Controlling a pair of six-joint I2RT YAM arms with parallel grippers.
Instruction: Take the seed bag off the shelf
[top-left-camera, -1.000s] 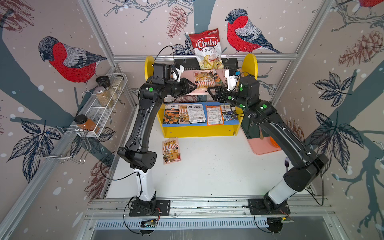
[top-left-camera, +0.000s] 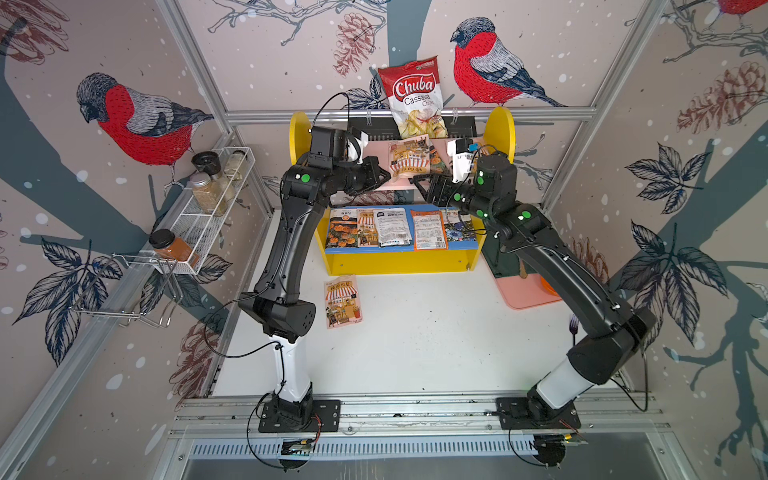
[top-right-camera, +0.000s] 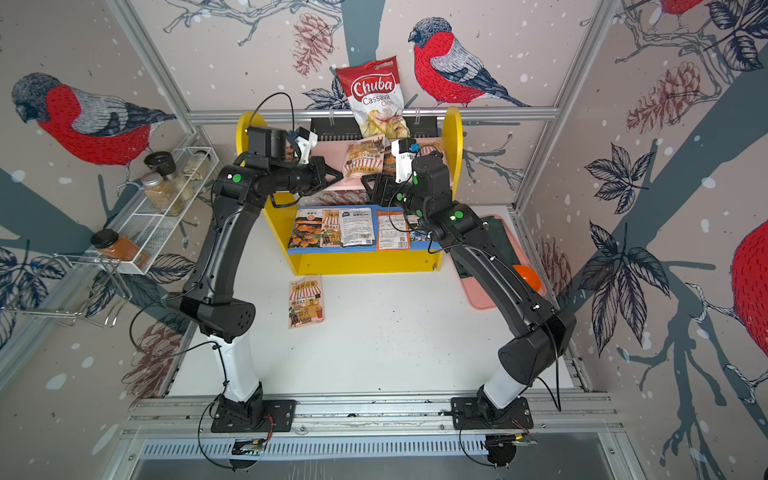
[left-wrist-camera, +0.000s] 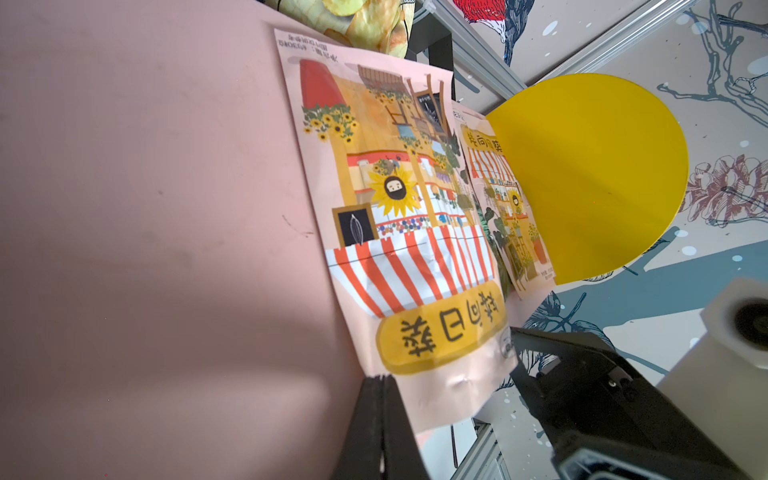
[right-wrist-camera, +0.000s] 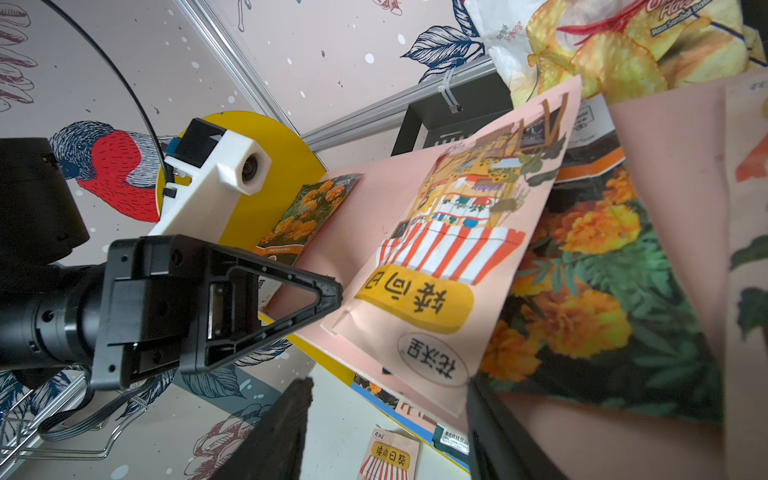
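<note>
A seed bag with a red-and-white awning and yellow label (top-left-camera: 411, 155) lies on the pink upper shelf (left-wrist-camera: 160, 240), its front part lifted off the surface. My left gripper is shut at the bag's front left corner; no part of the bag shows between its fingers. In the right wrist view, the tip of that left gripper meets the bag's edge. My right gripper stands part open at the front right corner of the bag (right-wrist-camera: 456, 248), its fingers (right-wrist-camera: 484, 404) spread. Whether that corner sits between them is hard to tell.
An orange-flower seed bag (right-wrist-camera: 600, 280) lies right beside the lifted one. Behind stands a red chip bag (top-left-camera: 413, 96). Yellow side panels (top-left-camera: 500, 134) bound the shelf. Several packets lie on the blue lower shelf (top-left-camera: 352, 249); another similar bag (top-left-camera: 343, 301) is on the white table.
My right gripper has barely moved. The bag has tilted a little, its front edge rising. My left gripper has barely moved.
</note>
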